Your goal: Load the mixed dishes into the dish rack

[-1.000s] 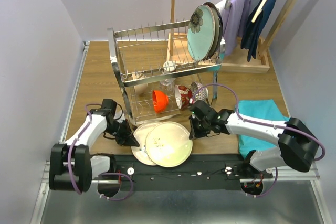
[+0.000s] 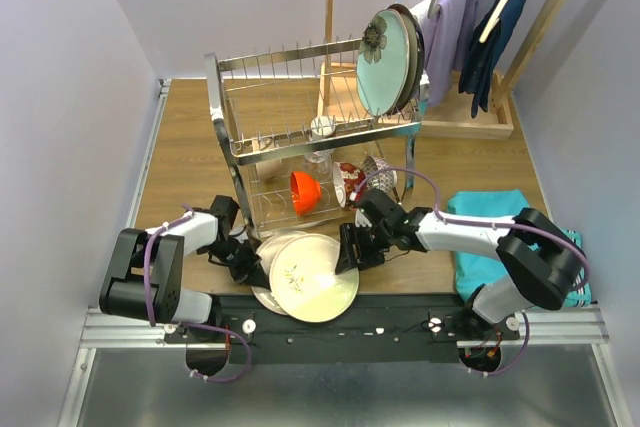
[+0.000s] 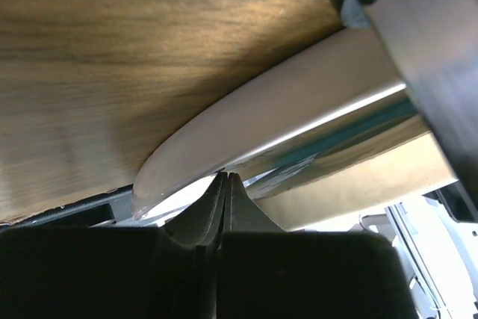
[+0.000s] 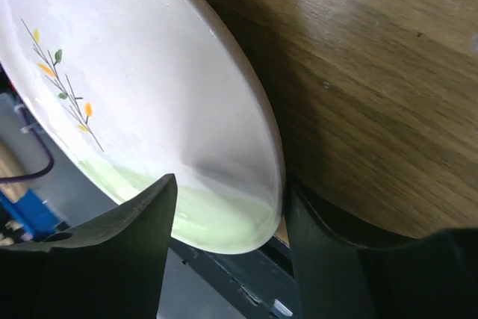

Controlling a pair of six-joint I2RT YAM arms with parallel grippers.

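Observation:
In the top view a cream plate with a leaf pattern lies over another plate below the rack. My right gripper is open at the cream plate's right edge; in the right wrist view its fingers stand either side of the rim. My left gripper is shut at the plates' left edge; in the left wrist view its tips meet beside a plate rim, with nothing visible between them.
The rack holds upright plates on top, cups and an orange bowl below. A turquoise cloth lies right. A clothes stand is at the back right; the bare wood at left is clear.
My right gripper has moved left and opened around the plate's rim. The cream plate has shifted slightly left. My left gripper has moved slightly inward and down.

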